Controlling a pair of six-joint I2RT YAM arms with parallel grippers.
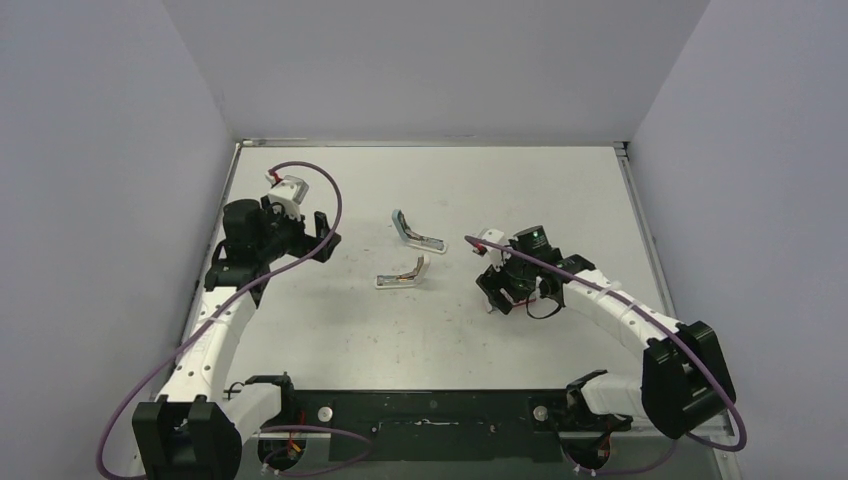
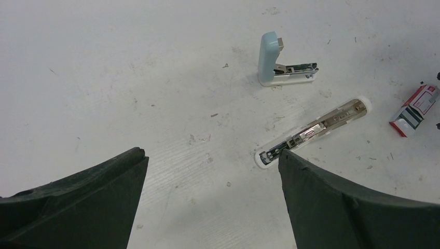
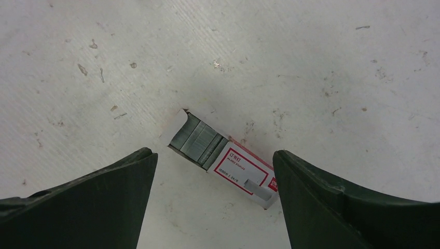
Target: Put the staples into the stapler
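Observation:
Two open staplers lie mid-table: a white one nearer the front and a light blue one behind it, upright-topped in the left wrist view. My open left gripper hangs at the left, above bare table. My right gripper is low over the red-and-white staple box, fingers apart with nothing seen gripped; the box's open end shows grey staple strips and lies between and just beyond the fingertips. From the top, that gripper mostly hides the box.
The white table is clear at the back and front middle. Grey walls enclose both sides and the back. Small loose bits are scattered on the surface.

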